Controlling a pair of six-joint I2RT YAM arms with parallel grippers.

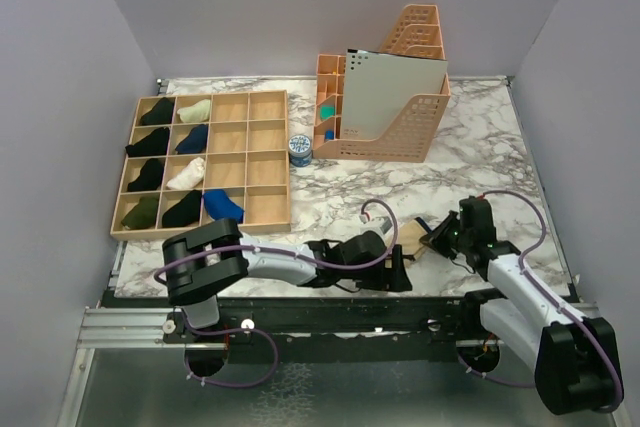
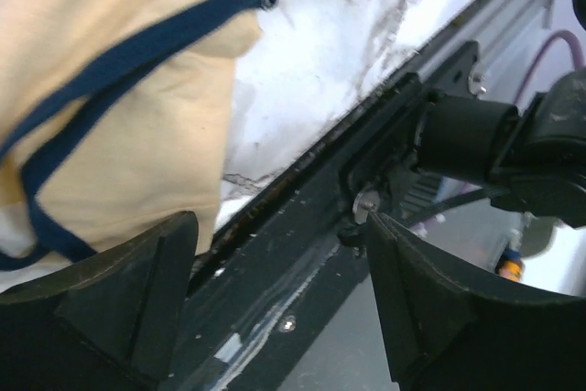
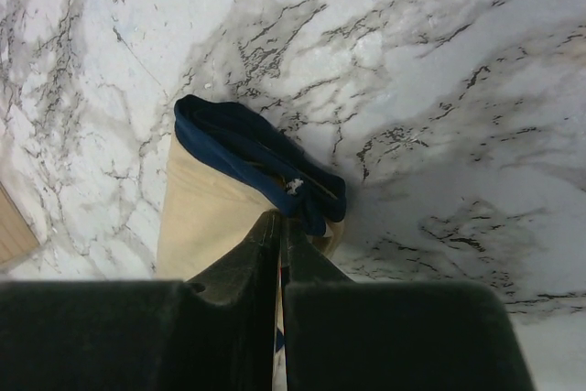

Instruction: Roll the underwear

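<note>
Beige underwear (image 1: 408, 237) with a dark navy waistband (image 3: 238, 144) lies folded at the front right of the table. My right gripper is shut on its banded edge. My left gripper is at the table's front edge beside the cloth, its fingers apart; the left wrist view shows the beige fabric and band close beside them, with nothing clearly held.
A wooden sorting box (image 1: 267, 167) with rolled garments stands at the left. A jar (image 1: 300, 151) and an orange file organizer (image 1: 420, 132) stand at the back. The marble table (image 1: 350, 187) is clear in the middle.
</note>
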